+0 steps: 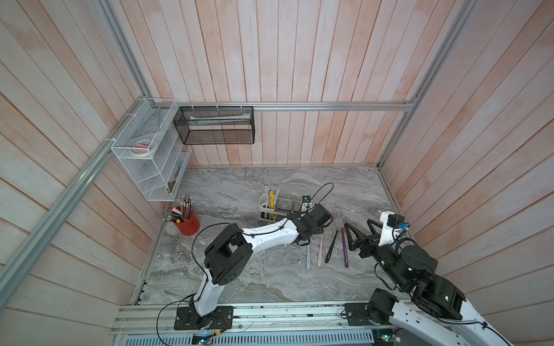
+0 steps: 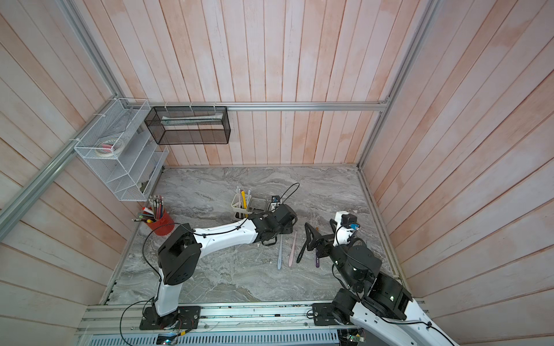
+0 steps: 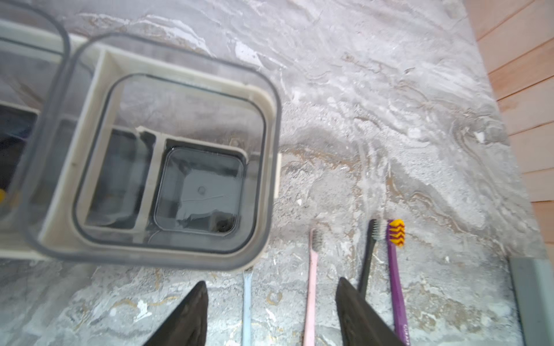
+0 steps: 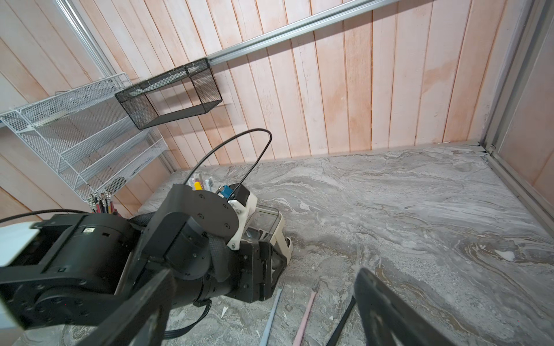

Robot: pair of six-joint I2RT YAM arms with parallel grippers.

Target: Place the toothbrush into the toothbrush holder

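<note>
In the left wrist view, the toothbrush holder point(image 3: 199, 178), a cream frame with clear-rimmed compartments, fills the upper left, and the compartment closest to my gripper looks empty. Below its rim my left gripper stands open, nothing held. A light blue toothbrush point(image 3: 247, 311) lies between its fingers lower down, its head hidden by the holder; a pink toothbrush point(image 3: 311, 282) lies right of it. Farther right are a black toothbrush point(image 3: 367, 259) and a purple toothbrush point(image 3: 397, 282). In the top left view my right gripper point(image 1: 359, 223) hangs open and empty over the right side.
Yellow point(image 1: 271, 201) and pale brushes stand in the holder's left end. At the left, a red cup point(image 1: 188, 225) holds several pens. White wire shelves point(image 1: 147, 155) and a black mesh basket point(image 1: 214, 136) hang on the walls. The back right counter is clear.
</note>
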